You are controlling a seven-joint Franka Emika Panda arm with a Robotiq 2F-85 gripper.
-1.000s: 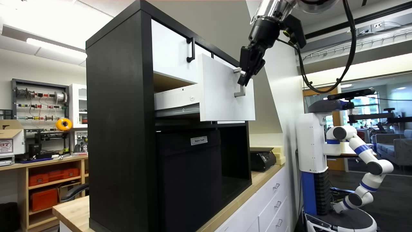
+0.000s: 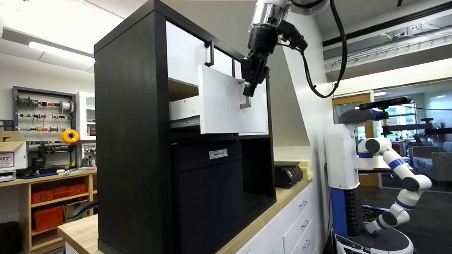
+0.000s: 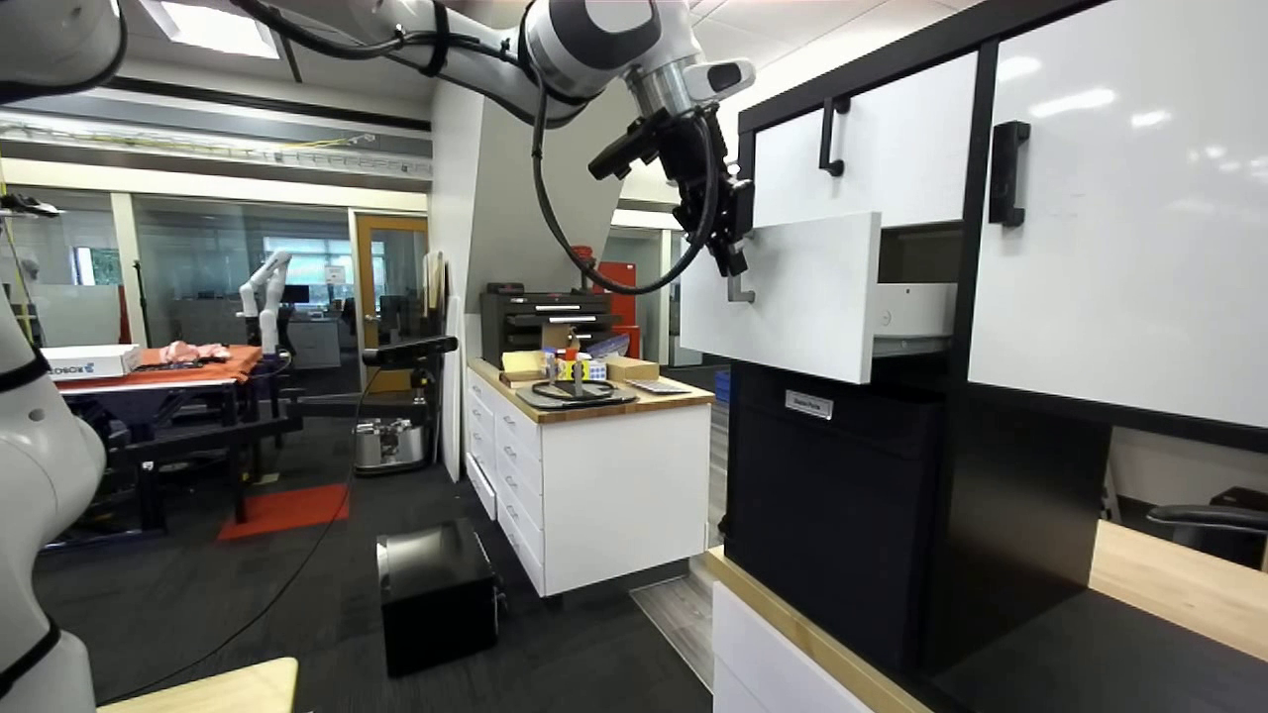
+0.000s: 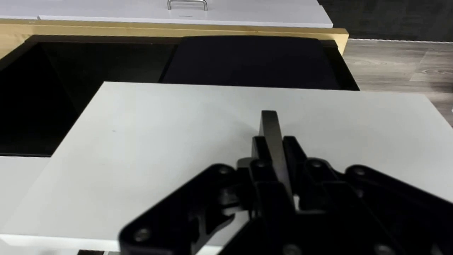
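A white drawer [image 2: 226,101] stands part way out of the black cabinet [image 2: 127,127]; its side panel shows behind the front in both exterior views. On that drawer front [image 4: 170,140] is a grey bar handle [image 4: 271,127]. My gripper is shut on the handle, with a black finger on either side of the bar in the wrist view. In exterior view 2 the gripper [image 3: 734,263] reaches down to the handle [image 3: 742,292] from above. The inside of the drawer is hidden behind its front.
Closed white fronts with black handles [image 3: 832,137] flank the drawer above and beside it. A black fabric bin [image 2: 207,190] sits in the compartment below. The space in front of the drawer looks clear, with a black box [image 3: 437,594] on the floor.
The drawer front has moved inward toward the cabinet, so less of its side shows. My gripper and arm have moved along with it, still at the handle.
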